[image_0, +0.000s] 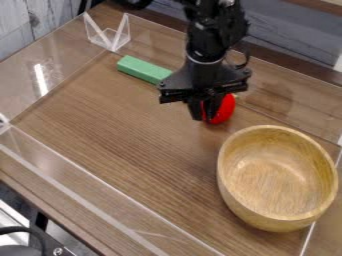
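The black gripper (203, 100) is lowered over the table's upper middle, in front of a red round object (225, 108) that it partly hides. It looks shut; whether anything is between its fingertips cannot be made out.
A large yellow bowl (274, 180) sits at the front right. A green block (140, 68) lies left of the arm, and a clear wire-like or plastic item (107, 32) stands at the back left. The wooden table (107, 150) is otherwise clear at left and centre.
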